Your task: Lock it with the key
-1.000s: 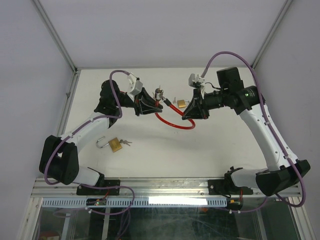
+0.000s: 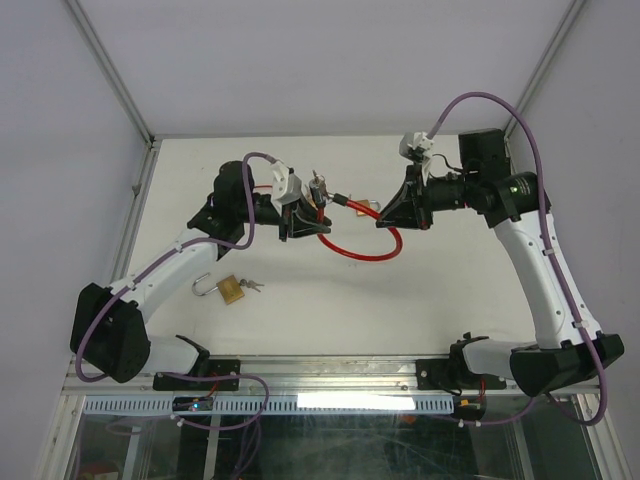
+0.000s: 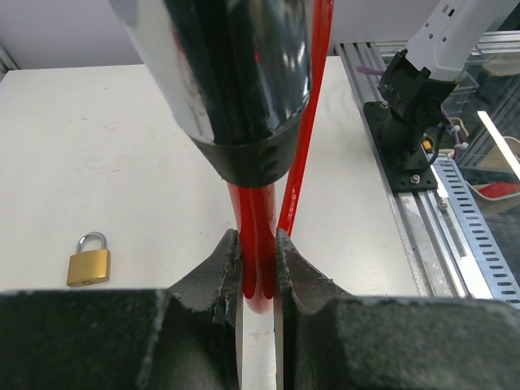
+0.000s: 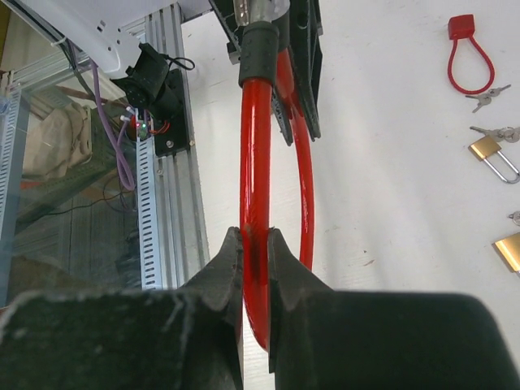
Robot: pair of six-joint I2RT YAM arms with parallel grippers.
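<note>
A red cable lock (image 2: 362,256) hangs in a loop between my two grippers, above the table. My left gripper (image 2: 322,228) is shut on the red cable just below its silver lock head (image 2: 319,189); in the left wrist view that metal head (image 3: 240,73) with a black collar looms above the fingers. My right gripper (image 2: 384,222) is shut on the cable near its other end, where a black sleeve (image 4: 259,53) meets a metal tip. That tip is close to the lock head; whether it sits inside cannot be told. No key shows in the lock.
An open brass padlock (image 2: 230,290) with keys (image 2: 250,284) lies front left. Another brass padlock (image 2: 363,207) lies on the table behind the cable, seen between the two grippers. A small red cable lock (image 4: 461,27) and loose keys (image 4: 487,98) rest on the table too. The front middle is clear.
Both grippers, with the cable between them, have shifted to the right. The right one has travelled a little farther, and the cable's tip has stayed close to the lock head.
</note>
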